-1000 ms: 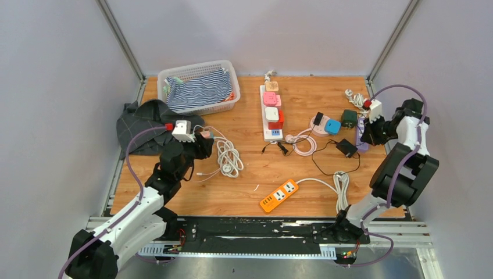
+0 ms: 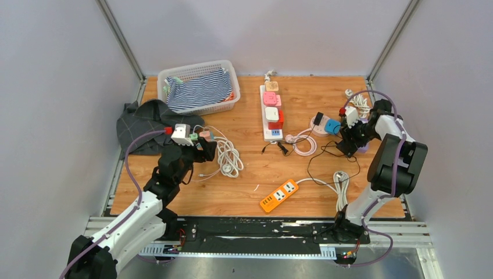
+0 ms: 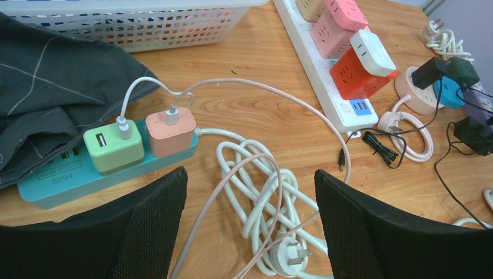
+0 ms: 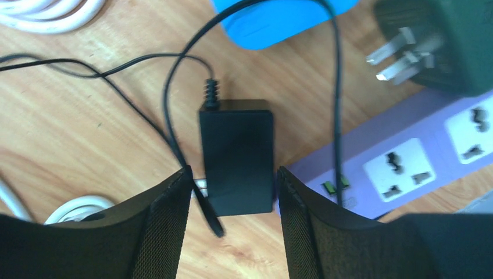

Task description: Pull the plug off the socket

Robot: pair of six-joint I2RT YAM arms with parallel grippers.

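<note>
A black adapter (image 4: pixel 237 160) with a cable lies between the fingertips of my open right gripper, which is over the right side of the table, beside a purple power strip (image 4: pixel 430 145). A dark green adapter (image 4: pixel 436 46) with prongs showing sits beside that strip. My left gripper stands open above coiled white cable at the left, facing a teal power strip (image 3: pixel 58 186) with a green plug (image 3: pixel 113 151) and a pink plug (image 3: pixel 170 139) in it, each with a cable attached.
A white strip (image 2: pixel 263 133) with several coloured plugs stands centre, near a round pink strip (image 2: pixel 318 129) and a blue plug (image 2: pixel 332 127). An orange strip (image 2: pixel 270 201) lies at the front. A basket (image 2: pixel 227 104) and grey cloth (image 2: pixel 134 139) occupy the back left.
My right gripper has moved left from beside the purple strip to over the black adapter. The left arm has shifted very slightly.
</note>
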